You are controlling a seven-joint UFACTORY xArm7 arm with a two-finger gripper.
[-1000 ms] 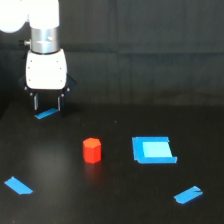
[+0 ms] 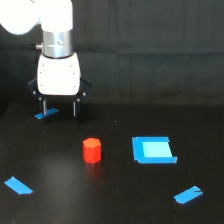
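A red block (image 2: 92, 151), with a hexagonal outline in this view, rests on the dark table left of the middle. My white gripper (image 2: 60, 107) hangs at the upper left, behind and to the left of the block. Its two thin fingers point down and stand apart, with nothing visible between them. To the right of the block, a pale square is framed by blue tape (image 2: 154, 138); nothing stands on it.
Single strips of blue tape lie on the table: a front-left strip (image 2: 18, 186), a front-right strip (image 2: 188, 195) and a back-left strip (image 2: 40, 116) near the gripper. A dark curtain (image 2: 150, 60) hangs behind. Otherwise the tabletop looks clear.
The gripper has shifted to the right and slightly lower in the view, and the gap between its fingers looks wider. The red block and the tape marks have stayed put.
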